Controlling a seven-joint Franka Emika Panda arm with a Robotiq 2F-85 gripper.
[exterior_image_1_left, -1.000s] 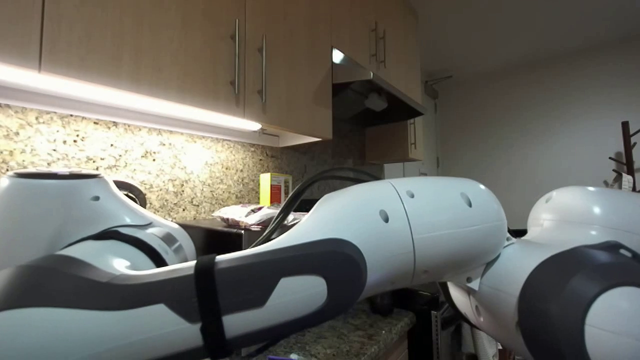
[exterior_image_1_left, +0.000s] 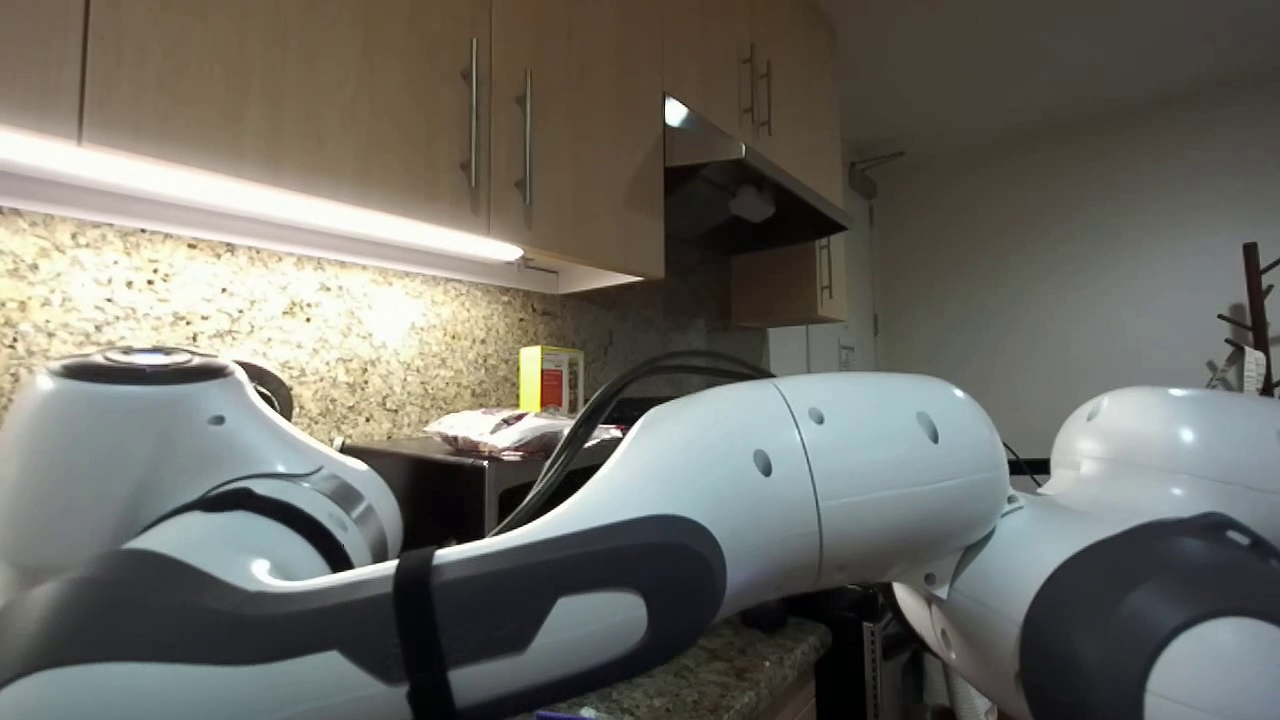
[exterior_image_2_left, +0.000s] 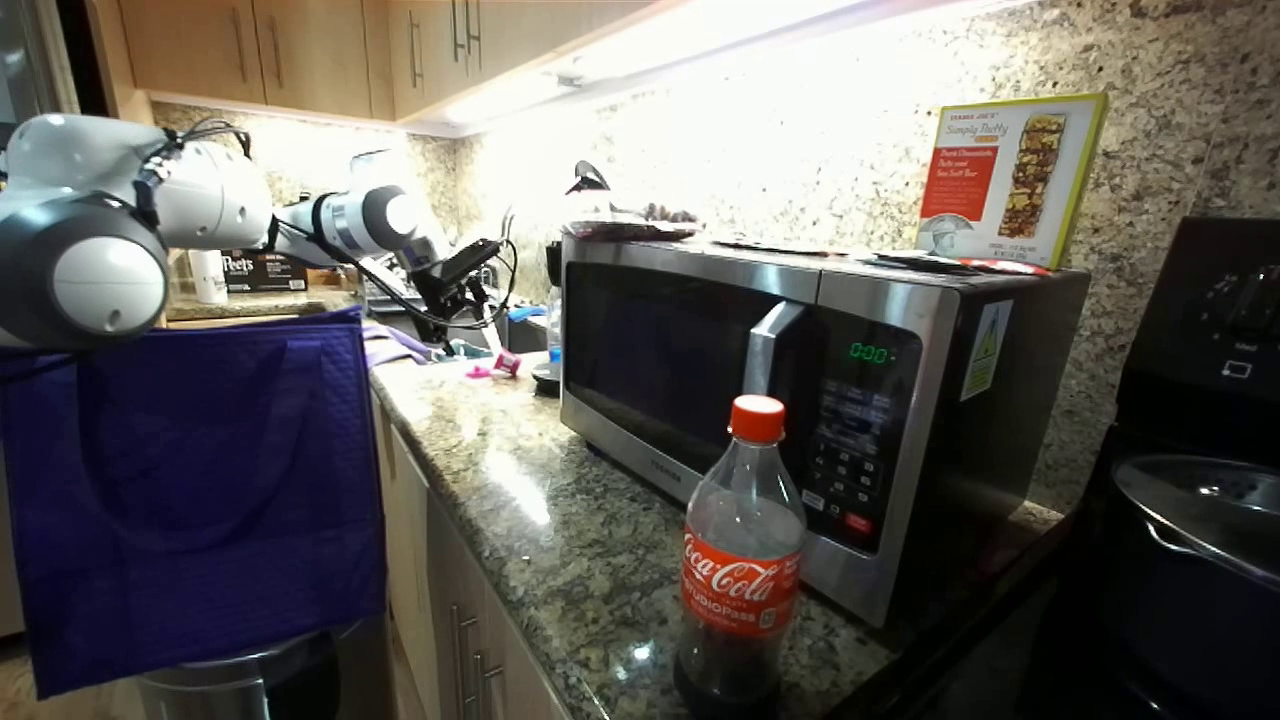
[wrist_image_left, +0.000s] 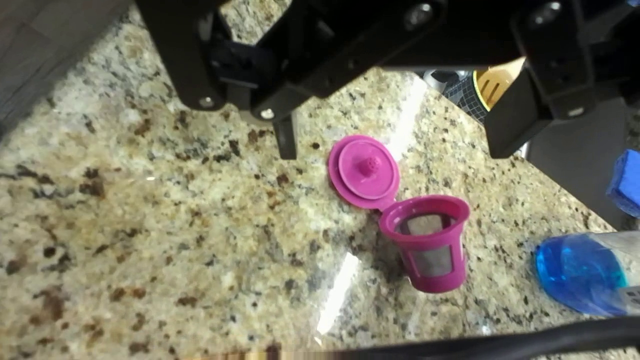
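Observation:
On the speckled granite counter (wrist_image_left: 150, 240) lies a pink reusable coffee filter cup (wrist_image_left: 435, 282), its mesh windows and open mouth showing in the wrist view. Its round pink lid (wrist_image_left: 366, 168) is hinged to it and lies flipped back flat on the stone. Over them my gripper stands open, fingers wide apart with nothing held; the lid appears in the gap between the fingertips. In exterior view 2 the same pink cup (exterior_image_2_left: 506, 364) is small, on the counter below and right of the dark gripper. Exterior view 1 shows my arm but hides the gripper.
A blue-liquid bottle (wrist_image_left: 576, 273) stands right of the cup, with the sink (wrist_image_left: 561, 156) beyond. A microwave (exterior_image_2_left: 672, 348) and a Coca-Cola bottle (exterior_image_2_left: 738, 576) occupy the counter's nearer end in exterior view 2. A purple bag (exterior_image_2_left: 216, 492) hangs before the arm.
In exterior view 1 the arm's elbow and forearm sit slightly lower than a second ago. The surroundings look the same.

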